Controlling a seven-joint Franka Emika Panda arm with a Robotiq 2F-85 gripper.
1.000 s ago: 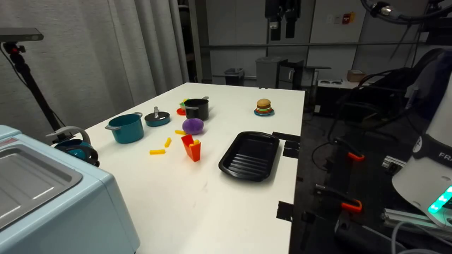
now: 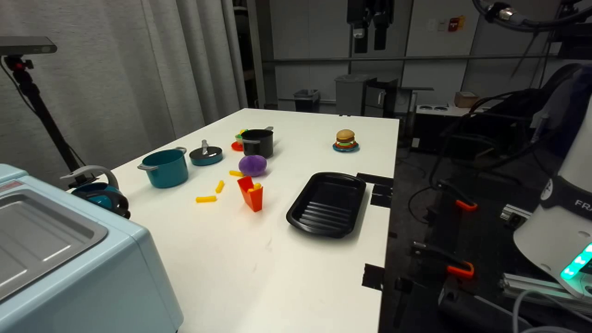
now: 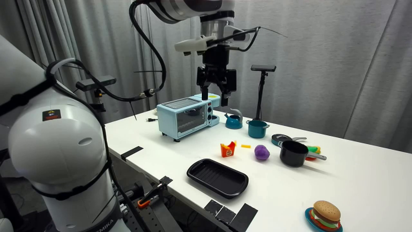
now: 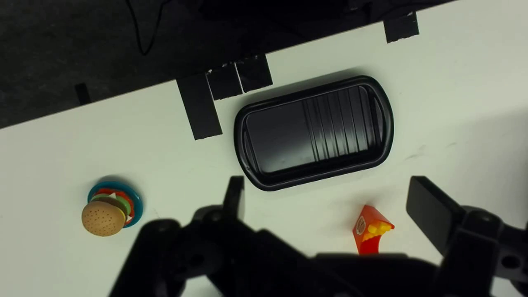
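Note:
My gripper hangs high above the table, its two black fingers wide apart and nothing between them. In the wrist view a red fries box (image 4: 364,228) with yellow fries appears below the gap, near the right finger. Beyond the fingertips lies an empty black tray (image 4: 282,136), ridged at one end. A toy burger (image 4: 104,213) on a small blue plate is off to the left. The second exterior view shows a purple vegetable (image 3: 261,152), a black pot (image 3: 292,154) and a teal pot (image 3: 257,129) standing on the table.
A light blue toaster oven (image 3: 185,116) stands at the table's left end, near a teal kettle (image 3: 234,121). A lidded-looking teal pan (image 2: 206,154) and several loose yellow fries (image 2: 206,199) lie behind the fries box. Open table surrounds the tray.

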